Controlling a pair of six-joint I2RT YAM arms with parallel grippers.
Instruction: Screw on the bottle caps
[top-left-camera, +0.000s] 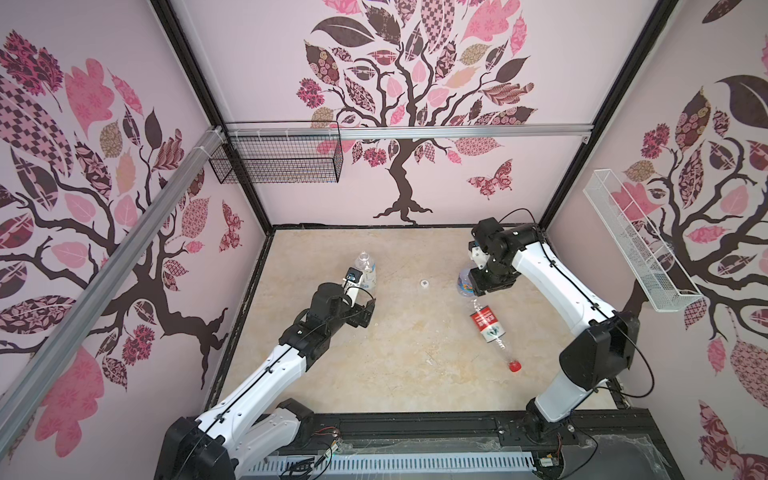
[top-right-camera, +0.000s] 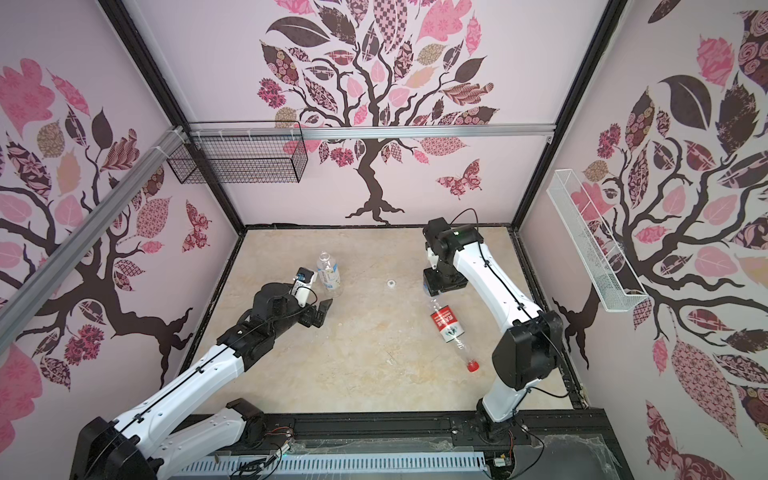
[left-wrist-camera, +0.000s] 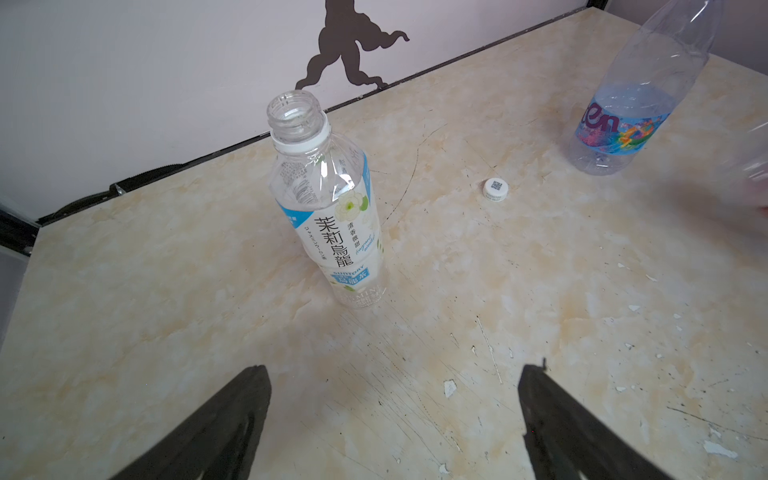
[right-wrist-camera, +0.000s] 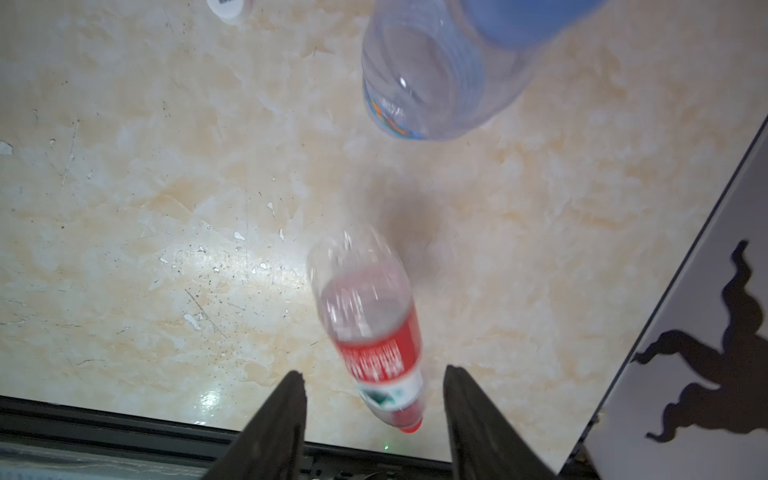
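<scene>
A red-labelled bottle (right-wrist-camera: 372, 336) with a red cap is in mid-air, tilted, blurred, below my right gripper, whose fingers stand apart with nothing held. A clear bottle with a colourful label (left-wrist-camera: 620, 128) stands behind it, close by. A clear tea bottle with open neck (left-wrist-camera: 328, 224) stands in front of my left gripper, which is open and empty. A small white cap (left-wrist-camera: 495, 189) lies between the two standing bottles.
The tiled table (top-left-camera: 400, 360) is clear in its front middle and left. A black wire basket (top-left-camera: 276, 156) and a white one (top-left-camera: 640, 240) hang on the rails, above table height.
</scene>
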